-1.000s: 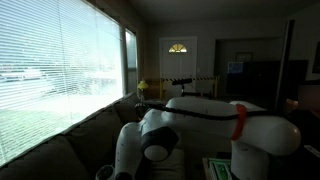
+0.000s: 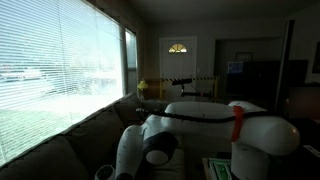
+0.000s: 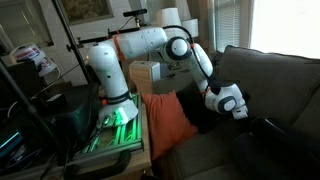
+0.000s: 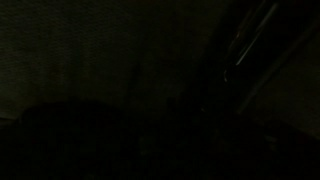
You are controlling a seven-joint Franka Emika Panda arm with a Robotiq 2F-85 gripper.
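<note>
The white arm (image 3: 150, 44) reaches from its stand over the sofa, and its wrist (image 3: 225, 99) hangs low by the backrest. My gripper (image 3: 243, 122) is a dark shape at the wrist's end, close to a dark, crumpled heap (image 3: 272, 140) on the seat; whether they touch is unclear. The wrist view is almost black, with faint fabric (image 4: 90, 50) and a few pale streaks (image 4: 248, 45) at upper right. Neither the spread of the fingers nor anything between them can be made out.
A red cushion (image 3: 168, 125) lies on the sofa near the arm's base. The grey backrest (image 3: 275, 75) rises behind the wrist, below a window with blinds (image 2: 60, 70). The front of the seat (image 3: 205, 158) looks bare.
In exterior view 1 the lower arm shifts only slightly over the last second. The rest of the scene looks the same.
</note>
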